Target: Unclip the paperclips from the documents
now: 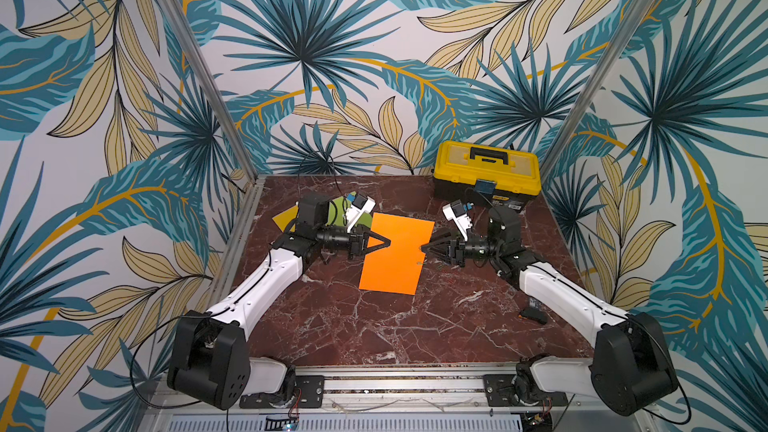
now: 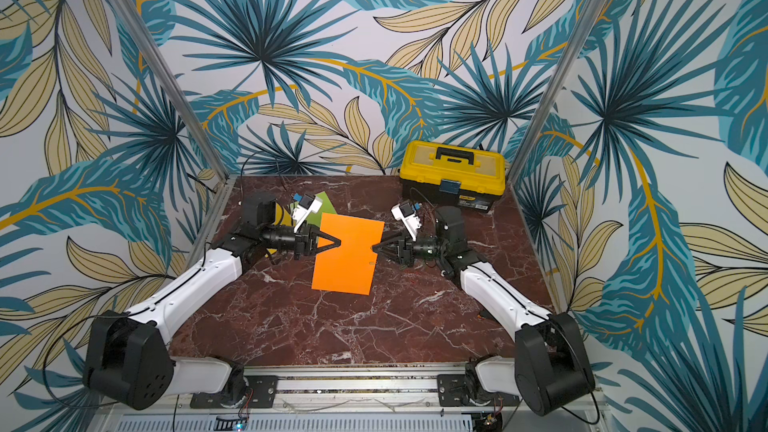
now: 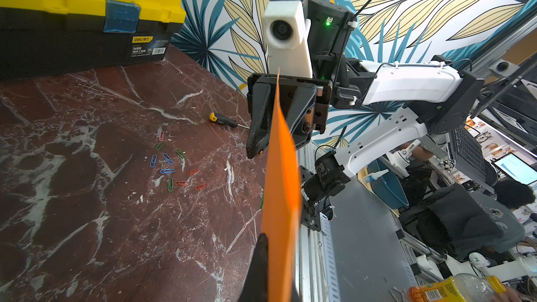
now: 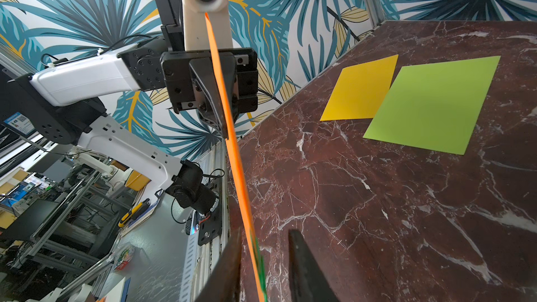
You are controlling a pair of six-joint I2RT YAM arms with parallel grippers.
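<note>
An orange document (image 1: 396,272) stands raised between my grippers, edge-on in both wrist views. My left gripper (image 1: 387,244) is shut on it. A green paperclip (image 4: 259,268) sits on the document's edge beside my right gripper (image 1: 425,247), whose blurred fingers stand part open around that edge in the right wrist view, apart from each other. Several loose coloured paperclips (image 3: 166,170) lie on the table in the left wrist view.
Yellow (image 4: 355,89) and green (image 4: 428,106) sheets lie on the table's far left. A yellow-and-black toolbox (image 1: 488,168) stands at the back right; a screwdriver (image 3: 222,119) lies near the loose clips. The front of the table is clear.
</note>
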